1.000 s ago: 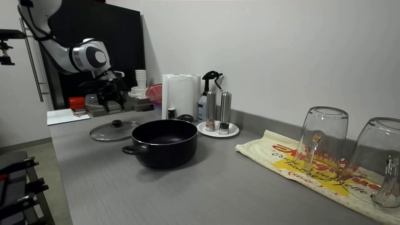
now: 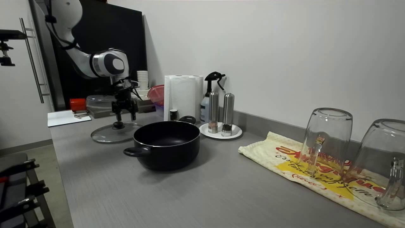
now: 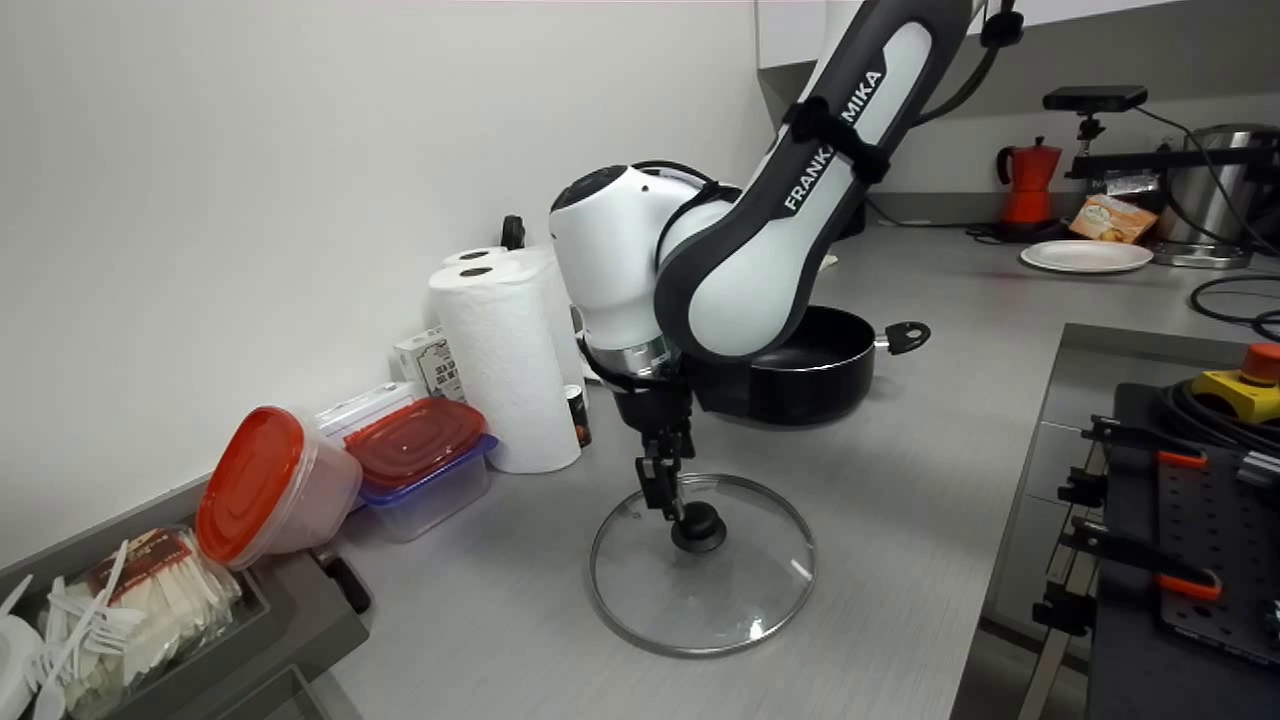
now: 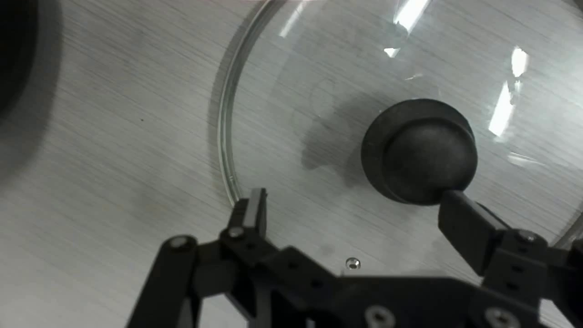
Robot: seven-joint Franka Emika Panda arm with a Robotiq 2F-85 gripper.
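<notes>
A round glass lid [image 3: 744,588] with a metal rim lies flat on the grey counter. Its black knob [image 4: 429,153] shows large in the wrist view, close to the right finger [image 4: 470,229]. My gripper is open above the lid, its fingers spread wide with nothing held between them. From the side, the gripper [image 2: 124,114] hangs right over the knob [image 2: 118,125]. Whether a finger touches the knob, I cannot tell. Beside the lid stands an uncovered black pot [image 2: 167,152] with two handles.
Behind the pot are paper towel rolls [image 2: 186,97] and a white plate [image 2: 237,133] carrying two grinders. Upturned glass mugs [image 2: 328,136] stand on a printed cloth [image 2: 262,148]. Food containers [image 3: 414,444] sit against the wall. The counter in front of the pot is clear.
My arm has come down and to the right in exterior view 1, bringing the open gripper from behind the lid to just above its knob. Lid and pot have stayed in place.
</notes>
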